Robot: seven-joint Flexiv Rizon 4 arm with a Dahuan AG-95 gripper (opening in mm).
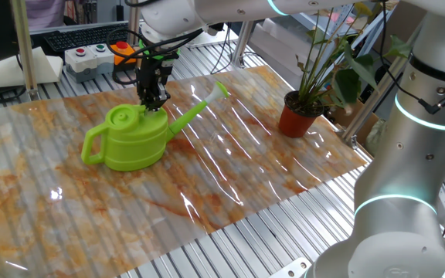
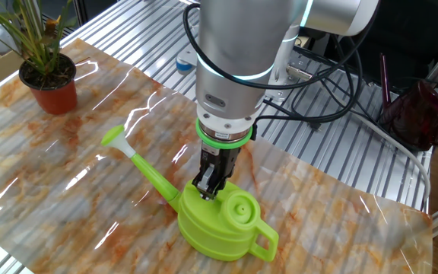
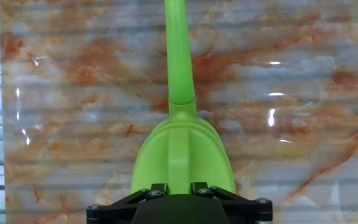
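Note:
A light green watering can (image 1: 135,143) stands upright on the marbled sheet, its long spout (image 2: 152,176) ending in a pale green rose and its looped side handle (image 2: 265,242) at the opposite end. My gripper points down at the can's top, near the round filler cap (image 2: 240,209). In the wrist view its black fingers (image 3: 159,188) lie against both sides of the narrow green strap (image 3: 179,160) over the can's top, shut on it. The lower parts of the fingertips are hidden there. The can rests on the sheet.
A potted plant (image 1: 296,116) in a brown-red pot stands near the sheet's far edge, beyond the spout. A control box with buttons (image 1: 91,62) sits behind the sheet. A dark red watering can (image 2: 420,114) is off to the side. Much of the sheet is clear.

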